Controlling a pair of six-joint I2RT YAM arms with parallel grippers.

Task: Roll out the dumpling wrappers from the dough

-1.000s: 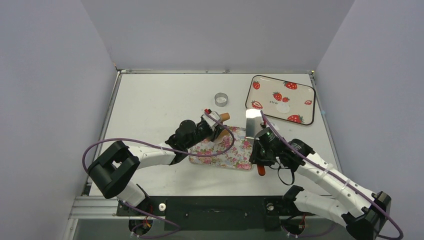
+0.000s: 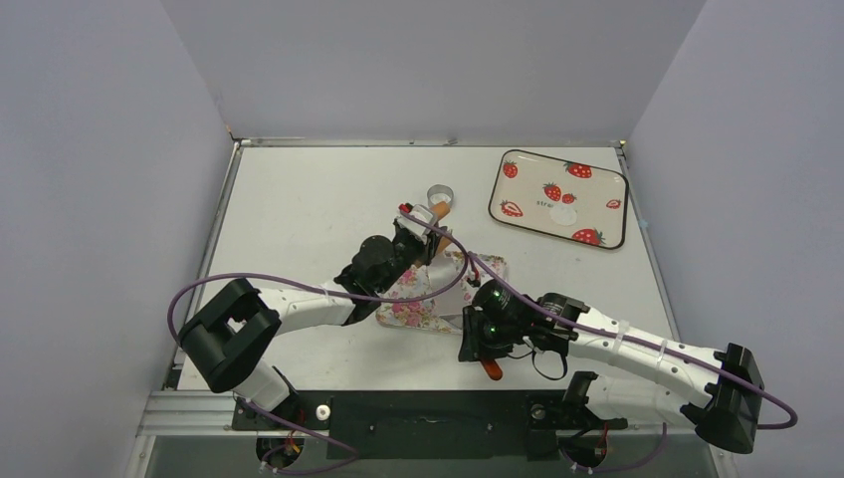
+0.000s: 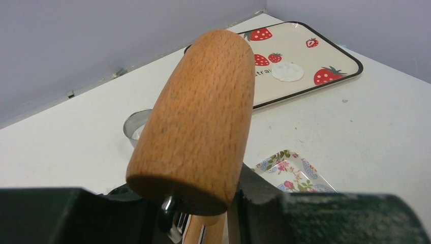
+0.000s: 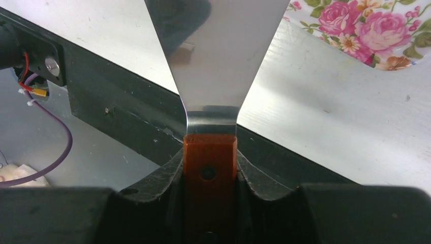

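My left gripper [image 2: 428,239] is over the floral board [image 2: 403,311], around a wooden rolling pin [image 3: 195,112] whose handle fills the left wrist view; whether the gripper is shut on it is hidden. My right gripper is shut on the orange handle [image 4: 210,157] of a metal scraper [image 4: 213,61], its blade reaching over the board in the top view. A white round wrapper [image 3: 287,71] lies on the strawberry tray [image 2: 527,209]. Dough under the pin and blade cannot be made out.
A metal ring [image 2: 440,197] stands behind the board. The table's left part [image 2: 279,199] is clear. The table's front edge lies just beneath the right gripper.
My right gripper has moved left and toward the front, carrying the scraper from beside the board to over it. The left gripper and pin have shifted slightly toward the back.
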